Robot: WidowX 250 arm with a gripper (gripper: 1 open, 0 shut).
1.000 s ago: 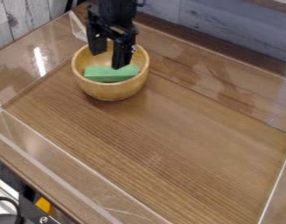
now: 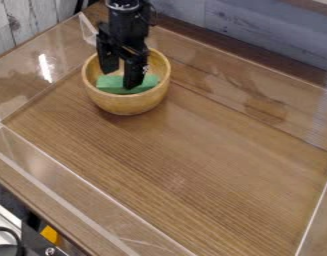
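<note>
A round yellow wooden bowl (image 2: 126,100) sits at the upper left of the wooden table. A green block (image 2: 146,82) lies inside it. The black gripper (image 2: 123,70) reaches down from the top into the bowl, over the block, its fingers apart. Its lower fingers partly hide the block.
The table (image 2: 193,175) is clear across the middle, right and front. Pale walls edge it at the back and left. A small yellow object (image 2: 50,235) is below the table's lower left edge, near a black cable.
The gripper has moved lower into the bowl, down onto the green block, which is now more hidden by it. The bowl stays about where it was.
</note>
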